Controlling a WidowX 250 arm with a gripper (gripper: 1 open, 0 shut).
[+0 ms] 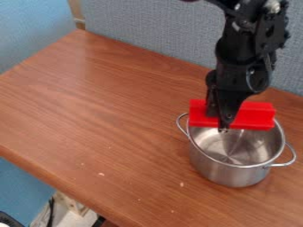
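My black gripper [222, 115] points down from the top right, shut on a red block [252, 116], a long bar held level. The block hangs over the back part of a steel pot [236, 166] with two wire handles, covering part of its rim. The part of the pot's inside that shows looks empty.
The wooden table [95, 115] is clear to the left and in front of the pot. A grey padded wall [154, 27] runs along the back, and the table's left edge drops to a blue surface, with a cable at the bottom left.
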